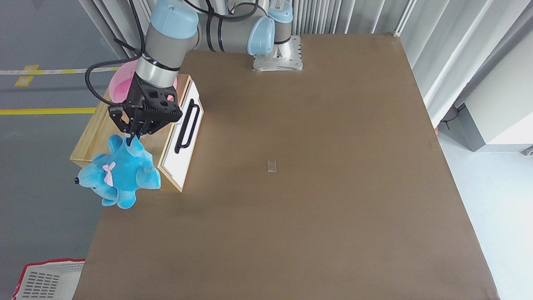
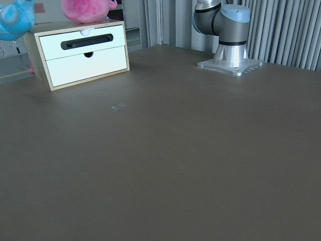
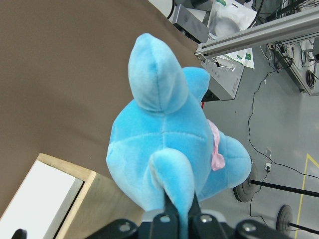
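A blue plush toy with a pink bow (image 1: 120, 172) hangs from my gripper (image 1: 130, 139), which is shut on one of its limbs, over the front end of a wooden two-drawer cabinet (image 1: 92, 130). In the wrist view the toy (image 3: 159, 134) fills the middle, its limb between the fingers. The left view shows the toy (image 2: 15, 20) at the top left, cut off, beside the cabinet's white drawer front (image 2: 85, 68). A pink plush (image 2: 85, 7) sits on the cabinet, mostly behind my arm in the front view.
A white basket with a red rim (image 1: 50, 280) stands off the table at the lower left. The brown tabletop (image 1: 349, 175) is clear apart from a small transparent patch (image 1: 272, 166). The arm's base (image 2: 230, 65) stands at the back.
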